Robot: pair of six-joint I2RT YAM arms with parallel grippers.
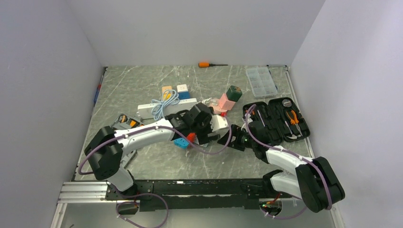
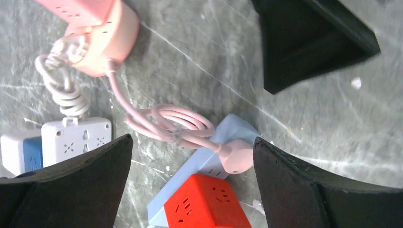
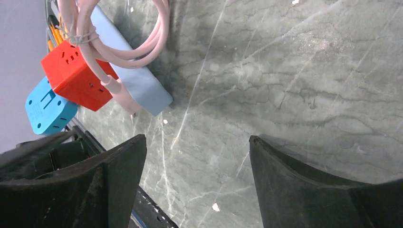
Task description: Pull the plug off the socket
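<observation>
The pink plug lies loose beside a red cube socket and a light blue bar; in the right wrist view the plug (image 3: pixel 124 99) shows its pins, apart from the red cube (image 3: pixel 85 90). My left gripper hangs over them, open, with the plug below between its fingers in that view. My right gripper stands open to their right, over bare grey table with nothing between its fingers.
A white power strip (image 2: pixel 76 142), a pink puck with cube (image 2: pixel 111 40), a blue socket (image 3: pixel 50 109) and a black tool case (image 1: pixel 302 128) are nearby. The table's back middle is largely clear.
</observation>
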